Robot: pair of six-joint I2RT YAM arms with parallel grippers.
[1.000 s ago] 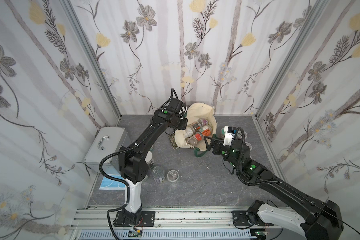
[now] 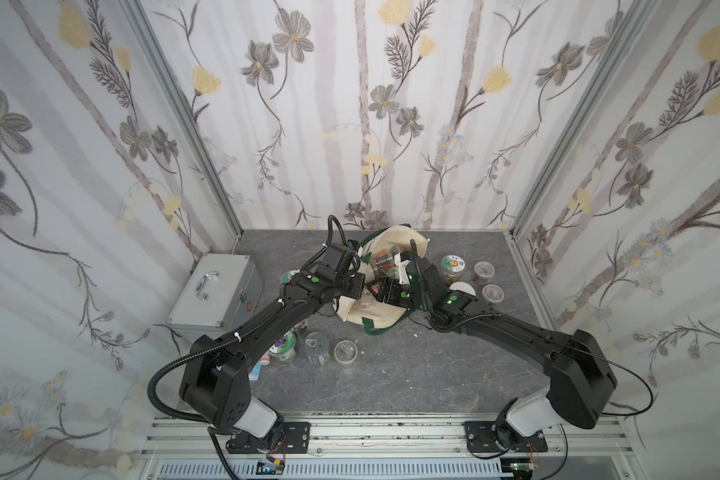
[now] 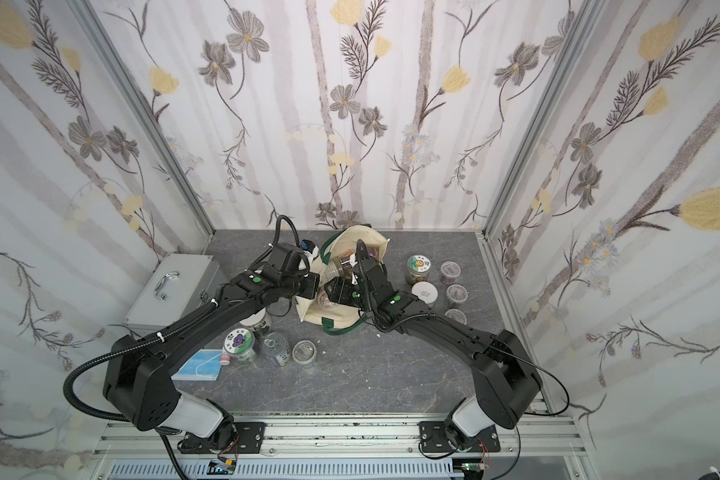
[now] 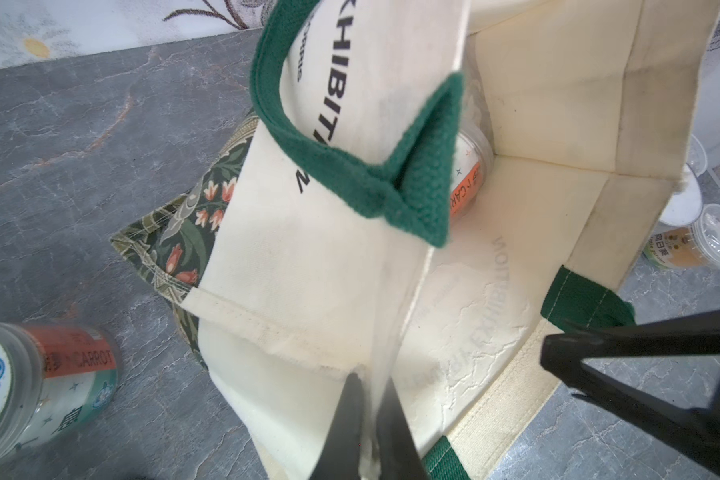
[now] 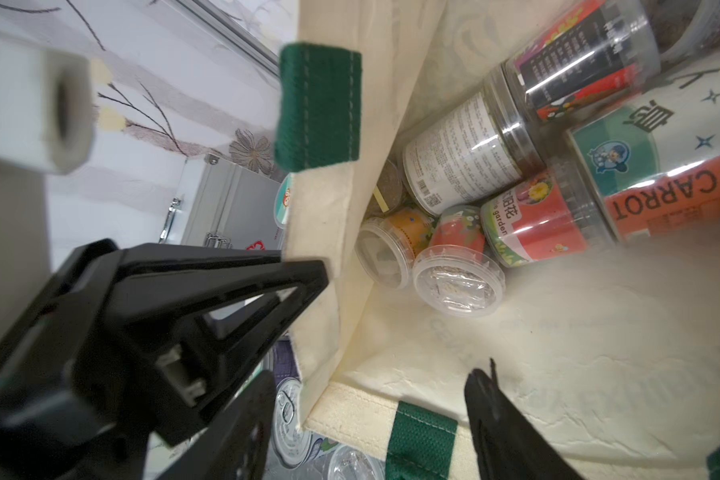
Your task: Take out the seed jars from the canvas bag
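The canvas bag [image 4: 488, 320] lies at the middle, mouth open. In the right wrist view it holds several jars, including a carrot jar [image 5: 664, 152], a red-label jar [image 5: 536, 220] and a white-label jar [image 5: 460, 156]. My left gripper is shut on the bag's pale side panel, seen also in the right wrist view. My right gripper is at the bag's lower rim, fingers apart with the rim and green strap in view between them; whether they grip it is unclear.
Jars stand left of the bag [image 4: 72, 392], in front and to the right [image 3: 418, 268]. A metal case [image 2: 208, 296] sits far left beside a blue mask [image 3: 196, 366]. Bare counter lies at front right.
Over the last second the bag has shifted toward the front. My left gripper has come forward with it, and my right gripper has moved left onto the bag.
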